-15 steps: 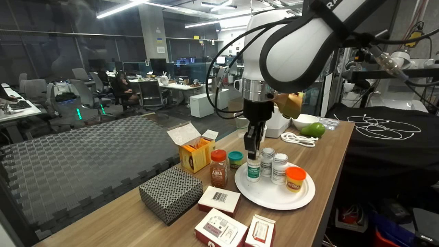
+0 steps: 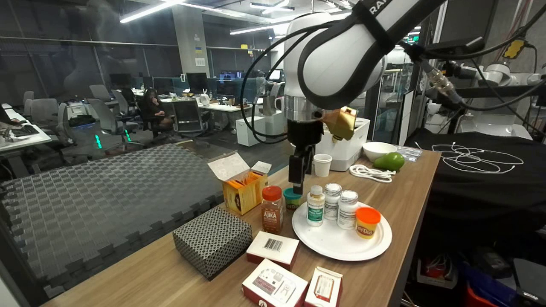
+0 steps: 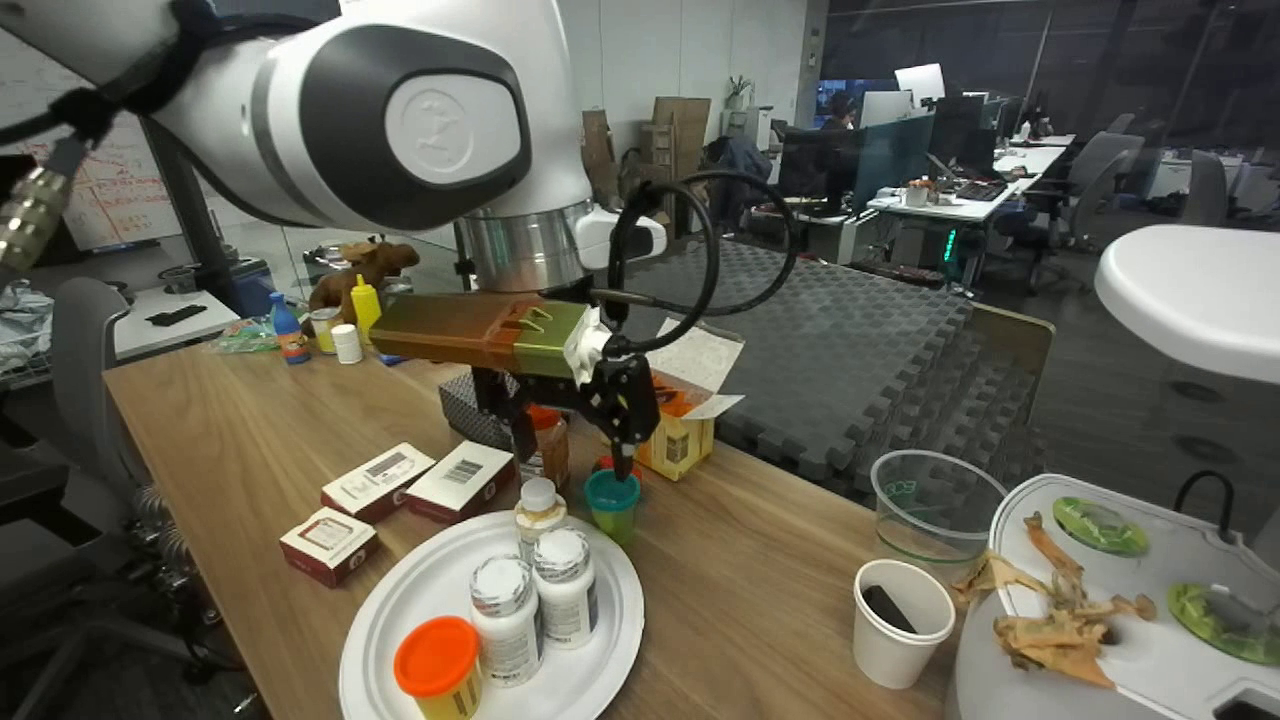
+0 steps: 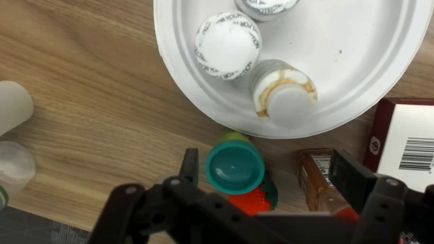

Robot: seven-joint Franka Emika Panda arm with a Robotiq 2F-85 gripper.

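Observation:
A small tub with a teal lid (image 4: 234,167) stands on the table just outside the plate's rim. In the wrist view my open gripper has one finger on either side of the tub, the left one closer, with nothing gripped. From the side, the gripper (image 3: 573,462) appears above the tub (image 3: 613,502). The white plate (image 2: 327,245) carries a small white-capped bottle (image 2: 315,207), two white pill bottles (image 2: 347,210) and an orange-lidded Play-Doh tub (image 2: 367,222). A red strawberry-like item (image 4: 250,201) lies beside the teal-lidded tub, partly hidden.
A red-capped spice jar (image 2: 272,209) stands close by, near the right finger in the wrist view. An open yellow box (image 2: 244,190), a patterned dark box (image 2: 212,240) and several white-and-red boxes (image 2: 275,284) surround it. Bare wood lies between the tub and the paper cup (image 3: 900,624).
My gripper has shifted left in exterior view 1, from over the white-capped bottle to over the teal-lidded tub. The objects on the table stand where they were.

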